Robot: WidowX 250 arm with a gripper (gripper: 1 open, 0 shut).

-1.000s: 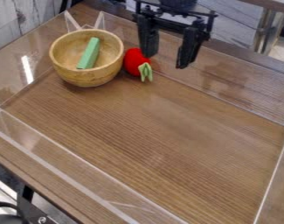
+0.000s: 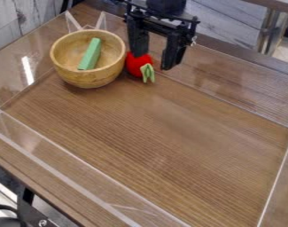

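My black gripper (image 2: 156,51) hangs at the top centre of the camera view, its fingers spread apart above and around the right side of a red object (image 2: 137,64) with a pale green tip, which lies on the wooden table. Whether a finger touches it I cannot tell. A wooden bowl (image 2: 69,77) at the upper left holds a green stick-like object (image 2: 90,53).
The wooden table (image 2: 158,160) is clear across the middle, front and right. A black cable or part lies at the lower left edge, and a white panel stands at the back left.
My gripper has moved left, closer over the red object. The bowl and the objects on the table stay in place.
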